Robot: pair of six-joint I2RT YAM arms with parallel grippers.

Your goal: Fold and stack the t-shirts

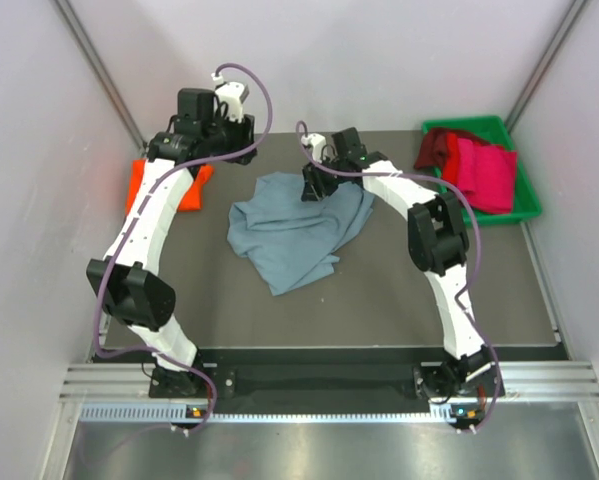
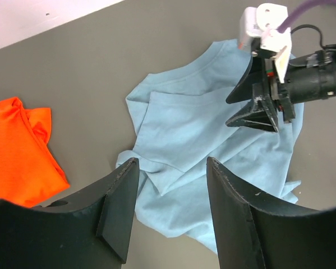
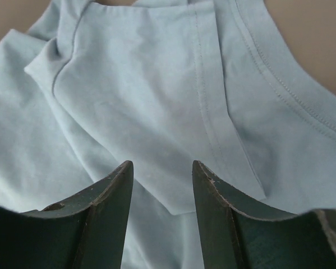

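Observation:
A crumpled light-blue t-shirt (image 1: 289, 245) lies in the middle of the table, its folds overlapping. Over its upper part hangs my right gripper (image 1: 316, 190), fingers parted and nothing visible between them; in the right wrist view the blue cloth (image 3: 145, 73) fills the space beneath. My left gripper is wide open and empty, up at the back left beyond the shirt. An orange t-shirt (image 2: 22, 154) rests flat at the left, partly behind the left arm in the top view.
At the back right stands a green basket (image 1: 528, 200) holding pink and red shirts (image 1: 491, 180) and a dark red one (image 1: 434, 150). White walls close in the table's left, right and back. The front of the grey table (image 1: 399, 305) is bare.

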